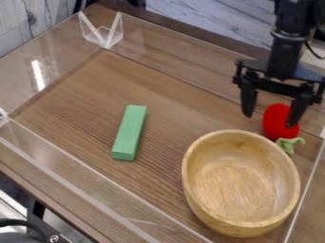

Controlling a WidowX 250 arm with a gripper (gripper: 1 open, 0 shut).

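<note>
My dark gripper hangs at the upper right, open, just above and left of a red pepper or strawberry-like object with a green stem. A large tan bowl sits at the lower right. A green block lies on the left half of the wooden table.
The table is mostly clear across its left and middle. A clear plastic object stands at the upper left. The table's right edge runs close by the red object.
</note>
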